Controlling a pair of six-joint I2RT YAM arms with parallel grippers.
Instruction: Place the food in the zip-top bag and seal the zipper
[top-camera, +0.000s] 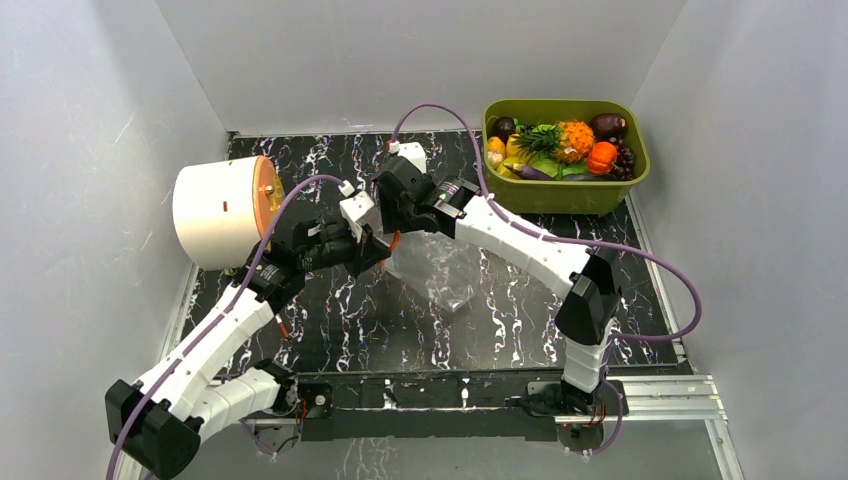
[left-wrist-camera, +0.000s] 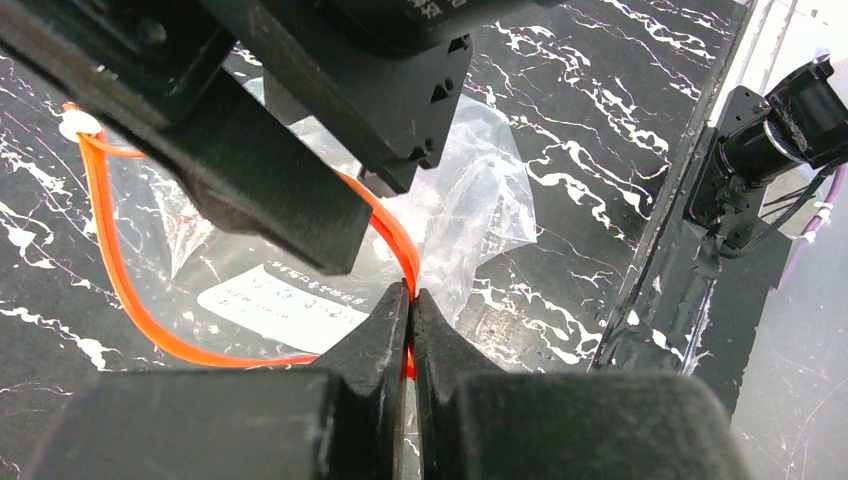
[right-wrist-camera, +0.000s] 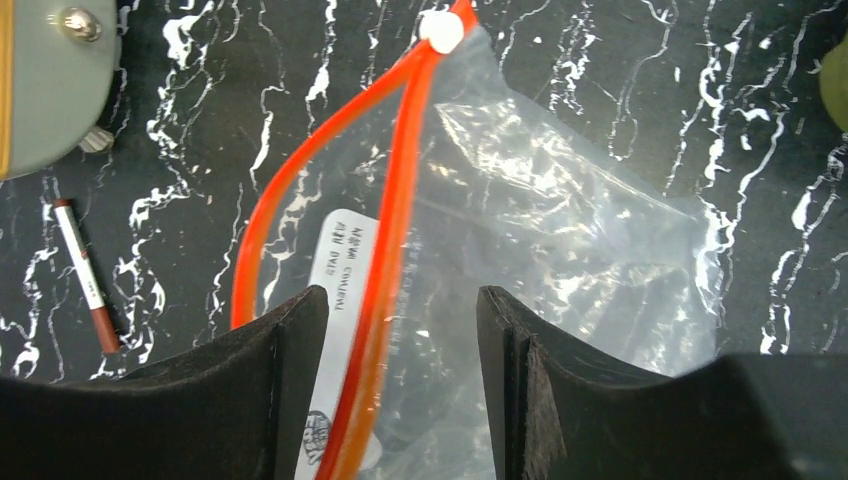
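Observation:
A clear bag (top-camera: 430, 270) with an orange zipper strip (left-wrist-camera: 130, 290) lies spread below the grippers. My left gripper is shut on the orange strip near one end. My right gripper hovers over the bag, its fingers apart, the strip (right-wrist-camera: 385, 250) with its white slider (right-wrist-camera: 441, 31) running below and between them. In the left wrist view the right gripper's dark body covers part of the bag. The food sits in a green bin (top-camera: 560, 200) at the back right, a pineapple and an eggplant among it.
A white cylinder (top-camera: 210, 215) with an orange rim stands at the left. A marker (right-wrist-camera: 82, 265) lies on the marble table near it. The table's front right is mostly clear under the right arm. Grey walls surround the workspace.

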